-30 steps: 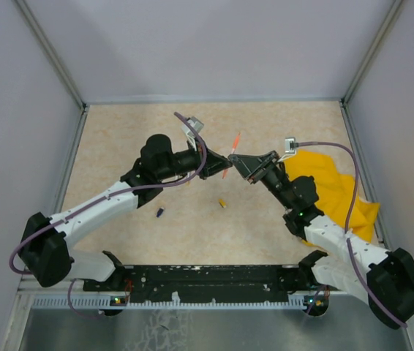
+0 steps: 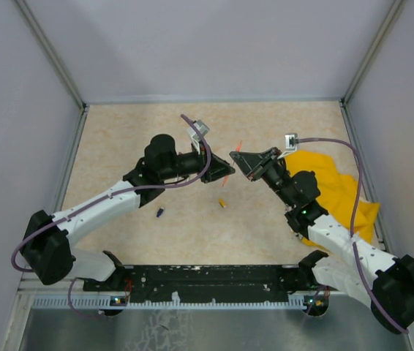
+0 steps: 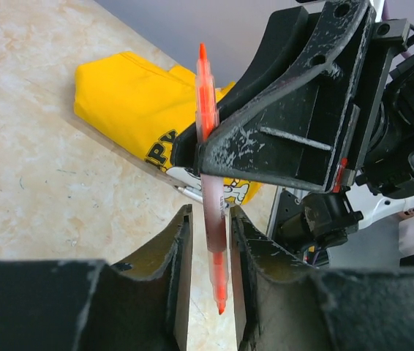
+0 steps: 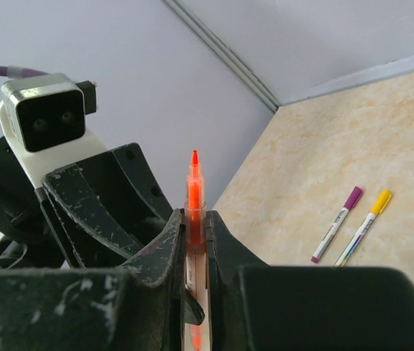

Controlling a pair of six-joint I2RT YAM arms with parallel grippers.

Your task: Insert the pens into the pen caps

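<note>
An orange-and-white pen [image 3: 215, 219] stands nearly upright between the arms, with my right gripper shut on it. Both ends of the pen are orange. Around its lower part, in the left wrist view, the fingers of my left gripper are open, a gap showing beside the pen. On the table a purple-ended pen [image 4: 337, 224] and a yellow-ended pen [image 4: 363, 228] lie side by side. From above, a small yellow piece [image 2: 222, 203] and a small dark blue piece [image 2: 160, 212] lie apart; whether they are caps I cannot tell.
A yellow printed cloth bag [image 2: 331, 183] lies at the right side, beside the right arm. Bare table [image 2: 192, 241] stretches behind the grippers, and a grey wall [image 2: 214, 58] closes the back.
Both grippers and the upright pen have shifted slightly to the right. More of the pen's lower end now shows below the grippers in the top view. The pieces on the table have stayed put.
</note>
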